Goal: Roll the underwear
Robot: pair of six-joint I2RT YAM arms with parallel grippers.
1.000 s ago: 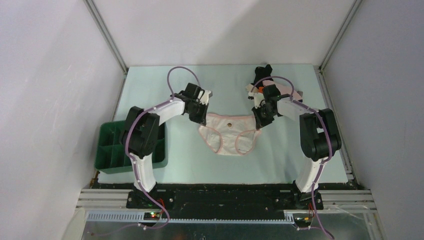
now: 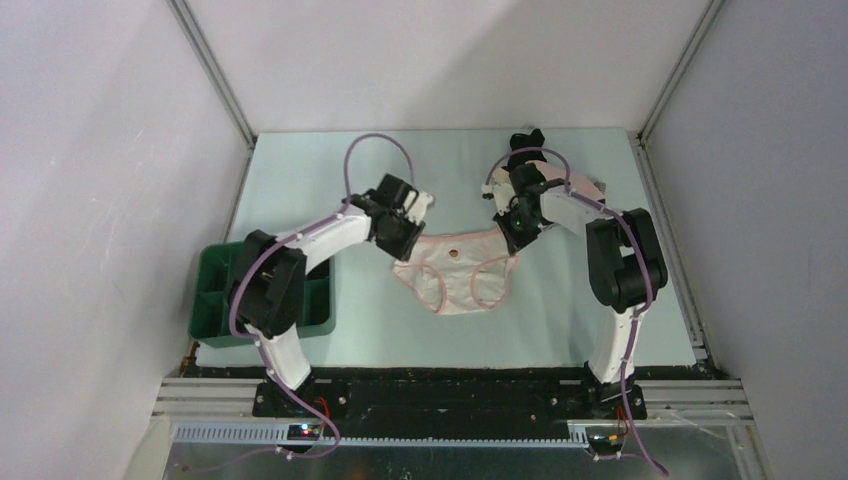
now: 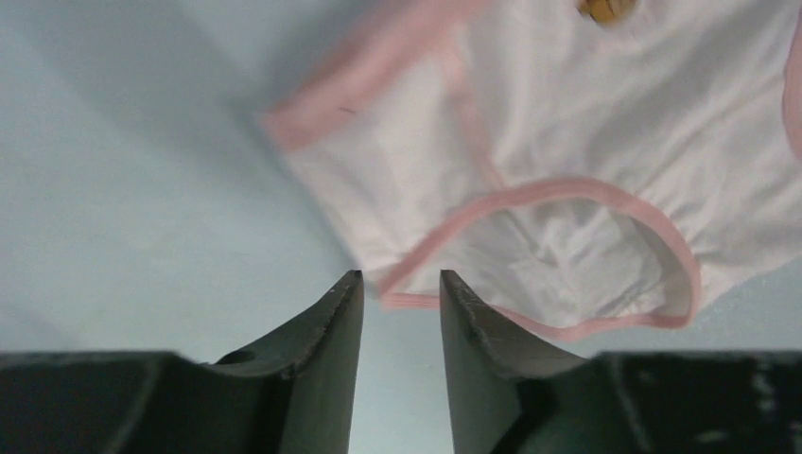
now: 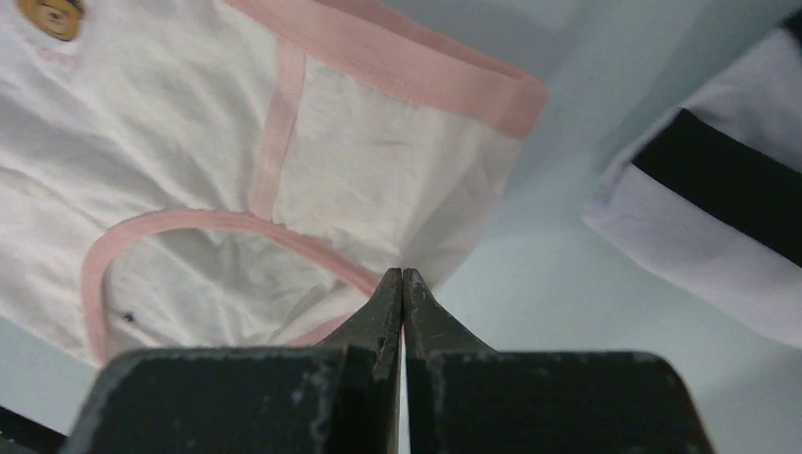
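Observation:
Spread out in the middle of the table is the white underwear (image 2: pixel 457 268) with pink trim and a small brown patch at its waistband, waist toward the back. At its left side, my left gripper (image 2: pixel 398 259) stands part open. In the left wrist view, a gap parts the fingers (image 3: pixel 326 326), and the lower side corner of the underwear (image 3: pixel 558 255) shows just beyond them, seemingly not gripped. My right gripper (image 2: pixel 513 252) is at the opposite side corner. The right wrist view has its fingertips (image 4: pixel 390 293) pressed together where the underwear (image 4: pixel 369 180) gathers to them, pinching that corner.
A green divided bin (image 2: pixel 208 292) stands at the left, partly under the left arm. Folded pink cloth (image 2: pixel 562 178) and a black item (image 2: pixel 527 145) lie at the back right, close behind the right gripper. Table in front of the underwear is clear.
Over the last second the underwear and right gripper shifted slightly left. The underwear's front edge lies slightly nearer the front.

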